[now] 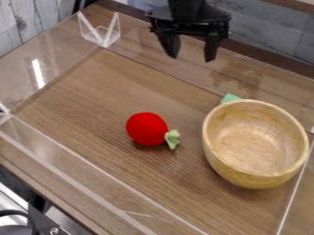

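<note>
My gripper [185, 42] hangs over the back middle of the wooden table, open, its black body reaching up out of the frame. A red round object with a green top [149, 128] lies in the front middle. A cream bowl [252, 145] sits at the right, and a small green item [230, 98] peeks out just behind it.
A clear or white wire-like item [103, 33] stands at the back left. The left of the table [73, 101] is mostly bare. Dark cables lie along the left edges.
</note>
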